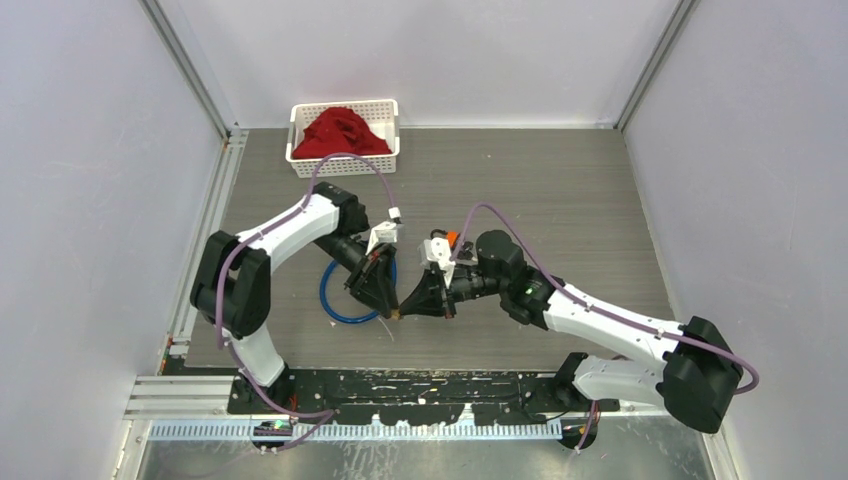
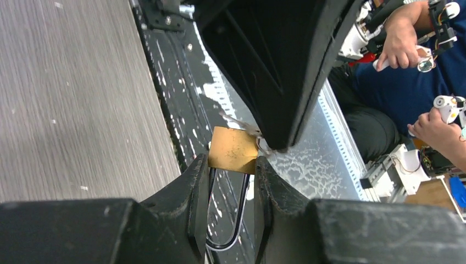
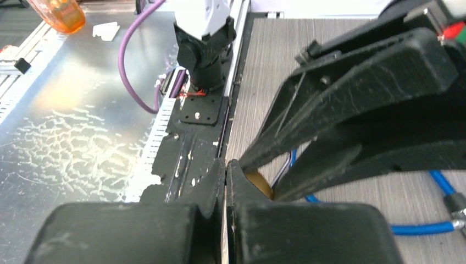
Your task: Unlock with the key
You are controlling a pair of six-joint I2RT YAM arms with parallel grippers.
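Note:
A brass padlock with a long dark shackle hangs below my left gripper, its body between that gripper's fingertips. My right gripper is shut at the left gripper's tips, its tip close against the padlock. In the left wrist view a blurred silver piece, likely the key, shows beside the padlock at the right gripper's dark tip; how far it is inserted I cannot tell. In the top view both grippers meet above the front middle of the board.
A blue hose loop lies under the left arm. An orange-and-black item is partly hidden behind the right gripper. A white basket with red cloth stands at the back. The back right is clear.

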